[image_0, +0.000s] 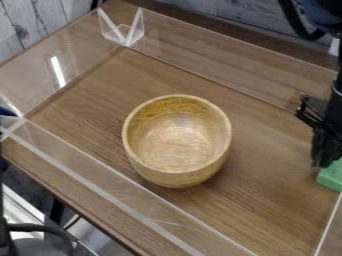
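My black gripper (318, 155) is low at the right edge, directly over and partly in front of a green object (330, 177), whose lower part shows beneath it. The fingers are narrow and dark; whether anything is between them I cannot tell. A round wooden bowl (177, 135) stands left of centre on the wooden table (94, 80), well apart from the gripper.
A clear plastic piece (122, 28) sits at the back left. The table between bowl and gripper is bare. Dark equipment with a cable (40, 230) is at the lower left corner.
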